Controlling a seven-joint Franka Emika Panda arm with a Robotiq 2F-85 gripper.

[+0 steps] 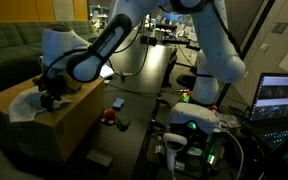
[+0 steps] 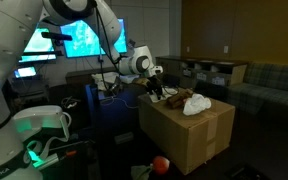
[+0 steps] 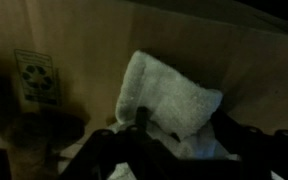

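A crumpled white cloth lies on top of a large brown cardboard box. In the second exterior view it shows at the box's far end, by my gripper. My gripper is low over the box, at the cloth's right edge. In the wrist view the cloth fills the middle, and its lower part runs down among my dark fingers. The picture is too dark there to tell how far apart the fingers stand or whether they grip the cloth.
A brown item lies on the box beside the cloth. On the floor are a red ball-like object and dark small items. The base of my own white arm stands to the right. A sofa is behind the box.
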